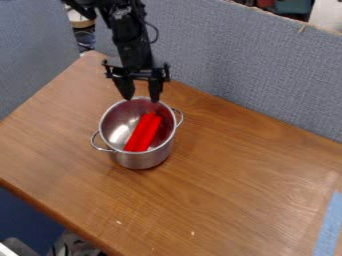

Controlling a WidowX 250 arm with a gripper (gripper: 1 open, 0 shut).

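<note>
A steel pot [163, 152] with two side handles sits on the wooden table, with a red elongated object [144, 131] lying inside it. My black gripper [138, 94] hangs just above the pot's back rim, its fingers pointing down and spread open, with nothing visible between them.
The wooden table [254, 185] is clear to the right and in front of the pot. Grey padded walls [254, 70] stand behind and at the back left. A light blue strip [329, 222] lies at the right edge.
</note>
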